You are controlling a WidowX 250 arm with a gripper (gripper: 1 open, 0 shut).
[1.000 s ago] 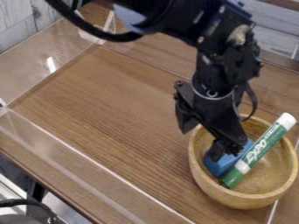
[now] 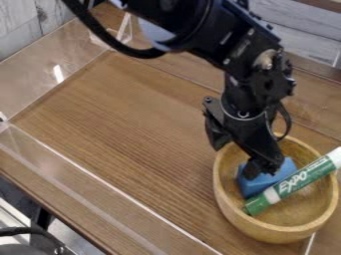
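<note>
A wooden bowl point(image 2: 266, 226) at the lower right holds a blue block point(image 2: 257, 183) and a white-and-green marker point(image 2: 302, 179) marked EXPO, which leans out over the bowl's right rim. My black gripper point(image 2: 246, 149) reaches down over the bowl's back part, just above the blue block. It is open; its far finger and whether it touches the block are hard to make out.
The wooden table point(image 2: 114, 149) is clear to the left and middle. A pale wall stands at the upper left, and a black cable lies at the bottom left corner.
The arm has shifted slightly over the bowl. The marker's upper end sits a little lower and farther right than before, and the bowl has moved very little.
</note>
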